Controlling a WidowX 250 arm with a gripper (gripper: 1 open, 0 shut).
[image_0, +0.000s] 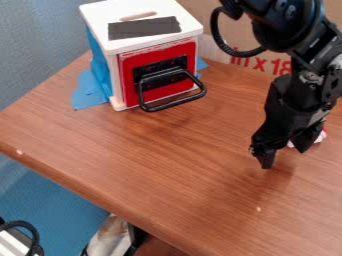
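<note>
My black gripper (281, 150) points down just above the wooden table (160, 180) on the right side, its fingers low near the surface. A small red and white object (317, 135) lies partly hidden behind it. Whether the fingers are open or shut is unclear. A white toy oven (118, 30) with a red front and black handle stands at the back left on blue paper.
A cardboard box (241, 62) with red print stands along the back. The left and middle of the table are otherwise clear. The table's near left edge drops to a blue floor, where cables and other items lie.
</note>
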